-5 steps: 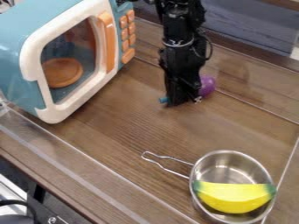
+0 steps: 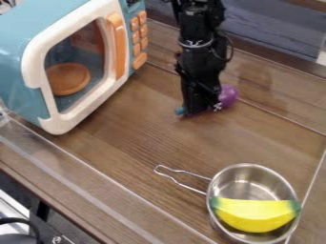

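Observation:
The black gripper (image 2: 200, 103) is down at the table beside a purple object with a teal end, probably a toy eggplant (image 2: 226, 98), which is partly hidden behind it. The fingertips are dark and overlap the toy, so whether they hold anything cannot be seen. A steel pot (image 2: 234, 176) at the lower right holds a yellow toy (image 2: 254, 214) with a green end.
A blue and white toy microwave (image 2: 38, 48) with an orange plate inside stands at the left. The middle of the wooden table (image 2: 128, 152) is clear. A wall runs along the back.
The gripper has shifted slightly.

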